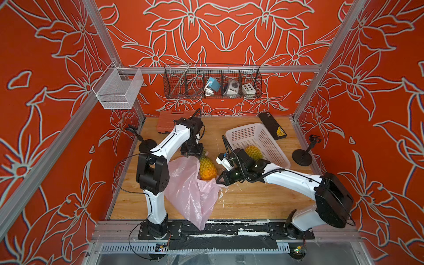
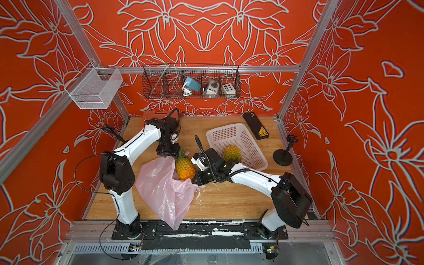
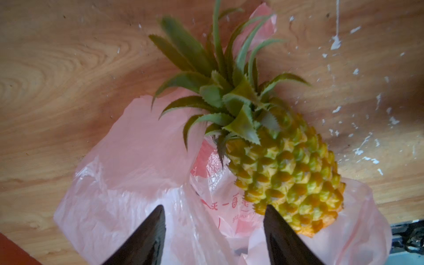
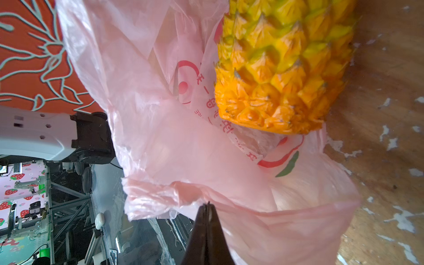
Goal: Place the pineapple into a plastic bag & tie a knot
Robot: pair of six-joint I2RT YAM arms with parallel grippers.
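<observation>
A yellow-orange pineapple (image 3: 287,176) with a green crown lies at the mouth of the pink plastic bag (image 1: 183,176). In the left wrist view, some of the bag's printed inner side shows beside the fruit, and its base rests over the pink film. Close to the crown, my left gripper stands open above bag and fruit, with nothing visibly pinched between its fingers. My right gripper is shut on the bag's rim, which it holds raised near the pineapple's base. From there the film stretches left in the top left view.
A white perforated basket (image 1: 280,152) holding another pineapple (image 1: 253,152) stands behind the right arm. A black box (image 1: 272,125) lies beyond it, and a black stand (image 1: 302,157) is at the right. A red case (image 1: 170,121) sits at the back left. Front right tabletop is clear.
</observation>
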